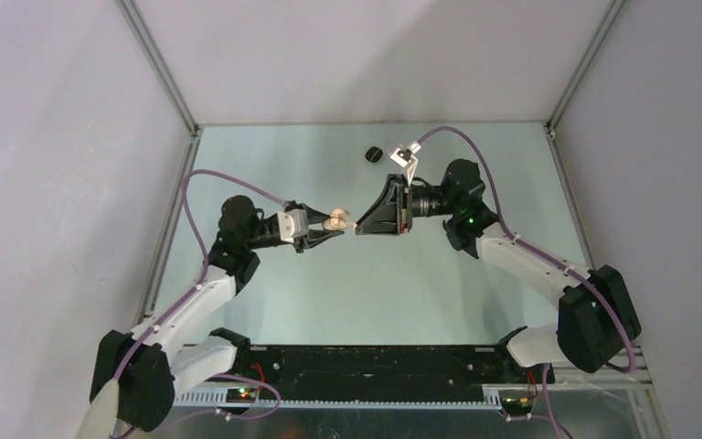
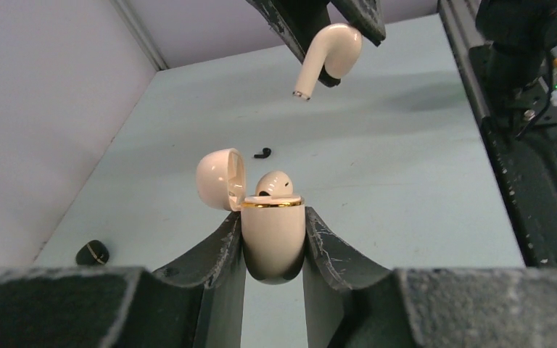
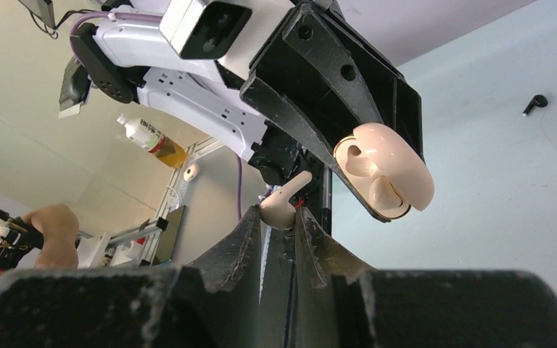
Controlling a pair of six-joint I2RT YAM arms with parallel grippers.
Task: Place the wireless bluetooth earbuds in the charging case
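The open cream charging case (image 2: 273, 239) with a gold rim is held in my left gripper (image 1: 335, 224), shut on it. Its lid stands up, and one cream earbud sits inside; in the right wrist view the case (image 3: 399, 167) shows another, empty hollow beside that bud. My right gripper is shut on the other cream earbud (image 2: 326, 54), held by its rounded head with the stem pointing out. In the left wrist view this bud hangs above and right of the case, apart from it.
A black case (image 1: 374, 155) lies at the back of the pale table (image 1: 384, 293), and a small black earbud (image 2: 263, 154) lies on the table. The front of the table is clear. Walls border the sides and back.
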